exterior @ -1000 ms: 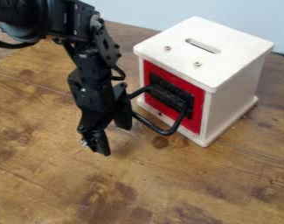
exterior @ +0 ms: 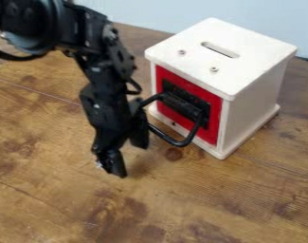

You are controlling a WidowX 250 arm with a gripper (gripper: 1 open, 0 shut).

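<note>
A white wooden box (exterior: pixel 251 81) with a slot in its top stands at the upper right, its red front panel (exterior: pixel 213 121) carrying a black fitting with a black looped handle (exterior: pixel 182 140). The black gripper (exterior: pixel 118 152) hangs low over the wood table, left of the box's front and beside the handle, fingers pointing down. Whether anything is between its fingers is hard to see, as is how far apart they stand.
The wooden table (exterior: pixel 207 204) is clear in the foreground and to the left. A pale wall (exterior: pixel 143 8) runs behind the box.
The arm and gripper have shifted slightly right and down, and look a little blurred now. The box looks unchanged.
</note>
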